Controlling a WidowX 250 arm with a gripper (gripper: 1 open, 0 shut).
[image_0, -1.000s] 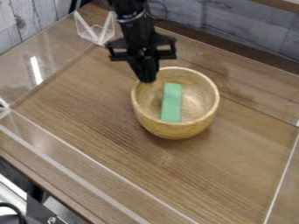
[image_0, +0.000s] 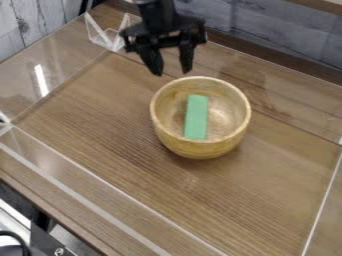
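A wooden bowl (image_0: 201, 117) sits on the wooden table at the centre right, with a green rectangular block (image_0: 197, 117) lying inside it. Above the bowl, at the top middle, the black gripper (image_0: 173, 66) hangs with its two fingers apart, open, over the table just behind the bowl's back rim, with nothing visible between them.
The wooden table (image_0: 94, 160) is bare at the left and front. A white wire-like object (image_0: 110, 30) is at the back left, near the table's edge. Dark items sit at the lower left corner, partly out of view.
The gripper has risen and moved back, away from the bowl. The bowl and green block have stayed in place.
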